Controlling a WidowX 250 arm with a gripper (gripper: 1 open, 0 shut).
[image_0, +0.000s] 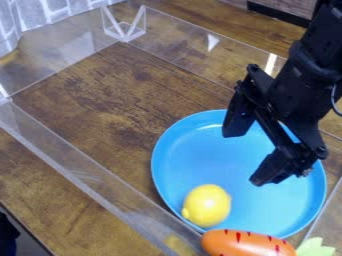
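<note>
My black gripper (261, 140) is open, lowered over the right part of a blue plate (187, 150), its fingertips apart with nothing visible between them. A yellow lemon (206, 205) sits on the plate's lower left. An orange toy carrot (247, 244) with green leaves lies just below the plate at the bottom edge.
Clear plastic walls (80, 180) border the wooden surface. The wood (100, 90) to the upper left of the plate is bare.
</note>
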